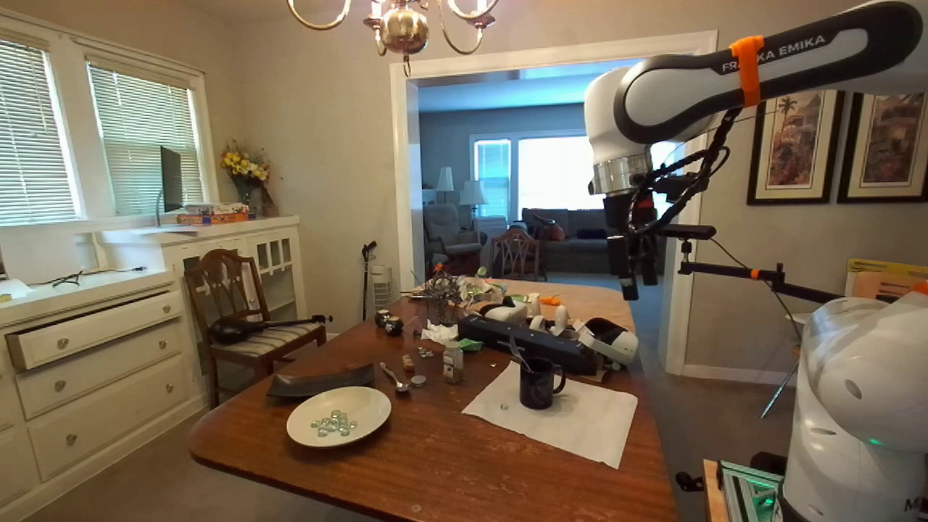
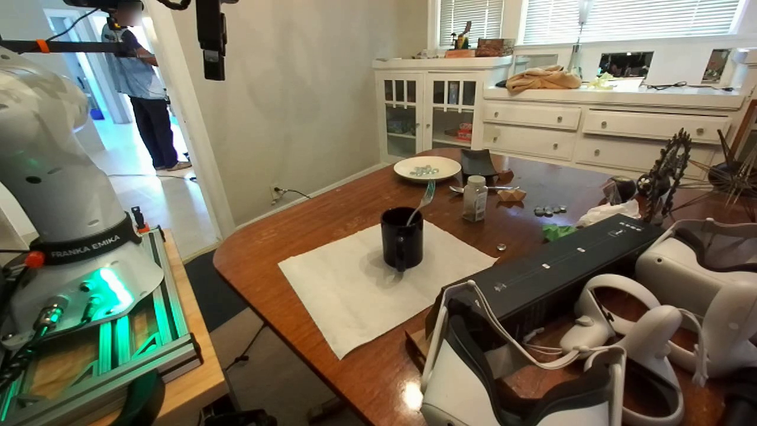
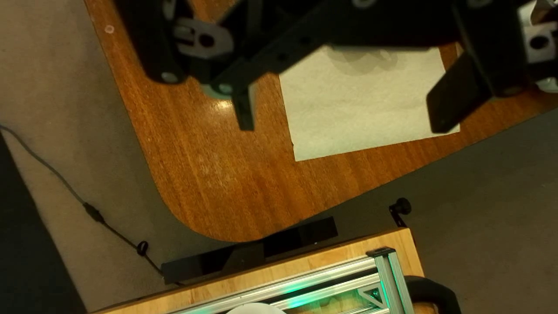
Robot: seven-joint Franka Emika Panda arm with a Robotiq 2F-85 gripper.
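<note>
High above the right side of the table, my gripper stands open, its two dark fingers wide apart with nothing between them. Below in the wrist view lie bare wood and the white paper sheet (image 3: pixel 366 110). On that sheet a black mug (image 1: pixel 536 387) stands upright, well under and away from the gripper, with a fork (image 2: pixel 424 201) leaning out of it. A white plate (image 1: pixel 300 426) holding several clear glass pieces (image 1: pixel 335 423) sits near the table's front left. One small glass piece (image 1: pixel 504 406) rests on the sheet beside the mug.
A long black box (image 2: pixel 553 266) and white headsets (image 2: pixel 525 387) crowd one side of the table. A clear jar (image 2: pixel 475 199), a spoon (image 1: pixel 394 378) and a dark curved tray (image 1: pixel 322 381) lie farther in. Bare wood (image 1: pixel 452 461) is free at the front.
</note>
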